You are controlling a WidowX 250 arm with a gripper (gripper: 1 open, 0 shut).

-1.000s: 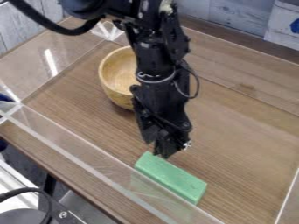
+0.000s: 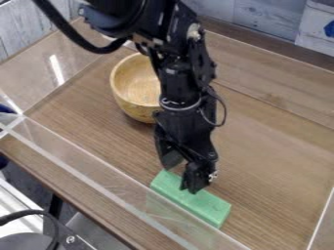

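Note:
My black gripper (image 2: 186, 172) hangs low over the near middle of the wooden table, its fingertips just above the upper end of a light green rectangular block (image 2: 196, 208). It looks open, with nothing visible held in it; whether it touches the block I cannot tell. A yellowish round bowl (image 2: 131, 88) sits behind the arm to the upper left, partly hidden by it.
Bare wood (image 2: 268, 127) lies clear to the right and back. Transparent edging runs along the table's near left and right. Pale objects (image 2: 313, 29) stand at the back right; cables and metal hardware are at the lower left.
The gripper has come lower and nearer the green block's upper end. The block and bowl look unmoved.

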